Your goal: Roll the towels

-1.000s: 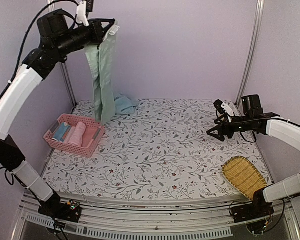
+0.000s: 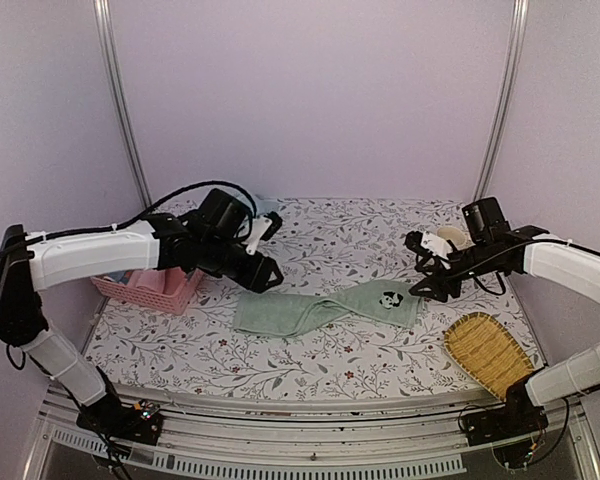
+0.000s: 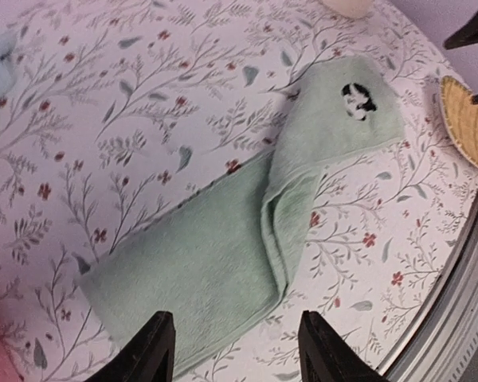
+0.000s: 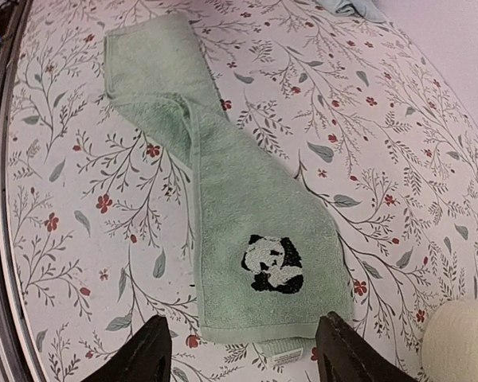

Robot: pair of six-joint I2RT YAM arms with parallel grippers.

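Observation:
A pale green towel (image 2: 280, 312) lies stretched across the table, twisted at its middle, with a black-and-white panda patch at its right end. In the right wrist view the towel (image 4: 263, 215) points its panda end toward my right gripper, a label poking out from beneath the hem. That gripper (image 2: 427, 268) is part open over the towel's right edge, nothing visible between its fingers. My left gripper (image 2: 272, 250) stands open above the towel's left half; the left wrist view shows the towel (image 3: 191, 263) beyond its empty fingers (image 3: 155, 346).
A pink basket (image 2: 185, 290) with rolled towels stands at the left, partly behind my left arm. Bluish cloth (image 2: 265, 205) lies at the back. A woven tray (image 2: 488, 352) rests at the front right, and a cream-coloured object (image 4: 462, 342) stands near my right gripper.
The left gripper brought the towel down from the upper left, laid it out and let go. My right gripper has shifted slightly down and left toward the panda end.

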